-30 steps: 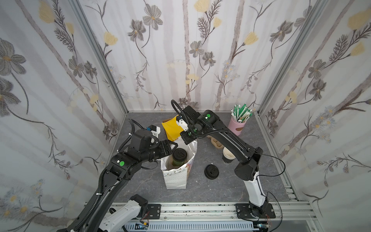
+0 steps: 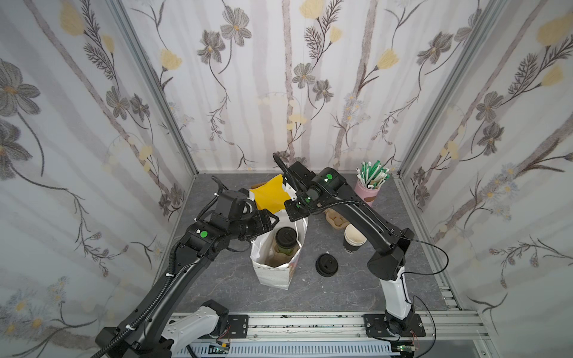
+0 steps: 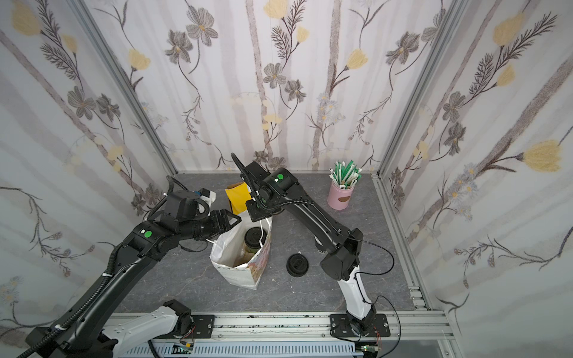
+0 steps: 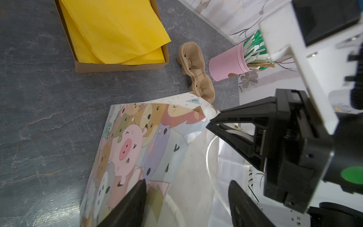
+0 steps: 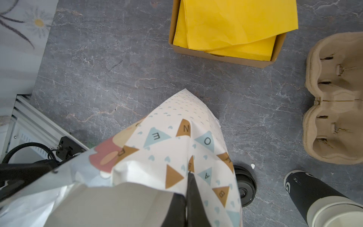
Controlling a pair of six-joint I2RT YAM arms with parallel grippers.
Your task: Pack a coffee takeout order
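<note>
The white paper bag [image 2: 273, 275] with printed animals [image 4: 126, 149] stands with its top spread, leaning slightly. Inside it is a cup with a black lid [image 2: 286, 237]. My right gripper is shut on the bag's rim at the far side, the paper pinched between its fingers; the left wrist view shows this same right gripper at the bag's corner. My left gripper is part open at the left side of the bag, its two fingers apart with the bag's edge and handle in view between them. Whether they touch the paper is unclear.
Behind the bag stands a box of yellow paper [image 5: 234, 26]. To the right are a cardboard cup carrier [image 5: 336, 98], a dark-sleeved cup [image 5: 310, 189], a loose black lid [image 2: 326, 264] and a pink holder of sticks [image 3: 340, 195]. The front right table is clear.
Both grippers have shifted a little to the right and the bag's top has moved with them, leaning the bag. The cup inside has shifted right and back. The loose lid is unmoved.
</note>
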